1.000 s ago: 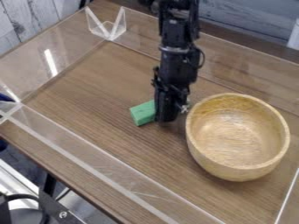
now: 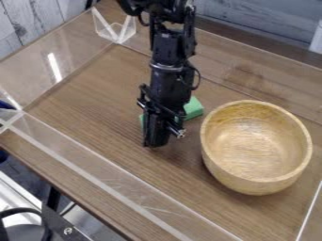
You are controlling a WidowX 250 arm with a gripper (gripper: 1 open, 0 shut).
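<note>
The black robot arm reaches down from the top centre to my gripper (image 2: pixel 158 134), which is low over the wooden table (image 2: pixel 88 113). A green object (image 2: pixel 190 108) lies just behind the gripper, partly hidden by it. The gripper looks shut; whether anything is between its fingers cannot be seen clearly.
A large tan bowl (image 2: pixel 255 141) sits to the right, close to the gripper. A clear plastic holder (image 2: pixel 113 26) is at the back left. Cables lie at the lower left. The left and front of the table are mostly clear.
My gripper has moved toward the front and slightly left. The green object now shows more to the right of the gripper, largely behind it.
</note>
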